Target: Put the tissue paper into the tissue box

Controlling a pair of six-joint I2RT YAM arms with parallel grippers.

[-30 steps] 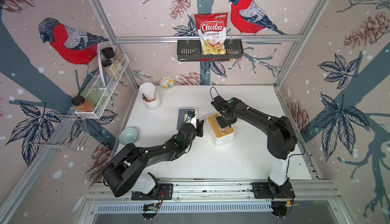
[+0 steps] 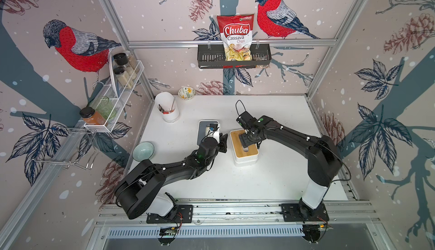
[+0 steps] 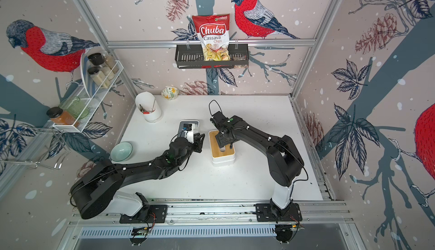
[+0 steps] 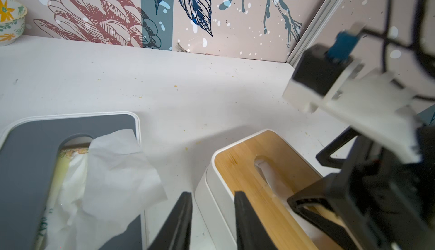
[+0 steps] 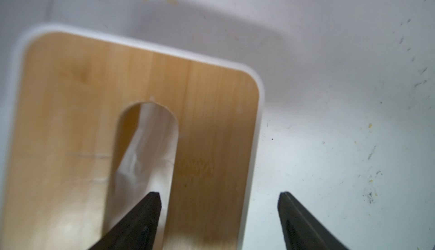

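The white tissue box with a bamboo lid (image 2: 246,161) stands mid-table; white tissue paper (image 5: 151,136) lies within its slot. My right gripper is open over it, one finger over the slot side and the other beyond the right edge, the lid's right strip between them. Whether they touch it I cannot tell. A second box with a grey lid (image 4: 22,159) stands to the left, white tissue (image 4: 122,173) sticking up from its slot. My left gripper is partly open, nothing between its fingers, in front of the gap between the boxes.
A white utensil holder (image 2: 167,109) and a patterned bowl (image 2: 186,92) stand at the back left. A pale green bowl (image 2: 143,151) sits at the left edge. Right and front table areas are clear apart from the arms.
The bamboo-lidded box has turned slightly, its front end shifting left. My right arm has moved toward the front and slightly right over it. My left arm stays nearly still.
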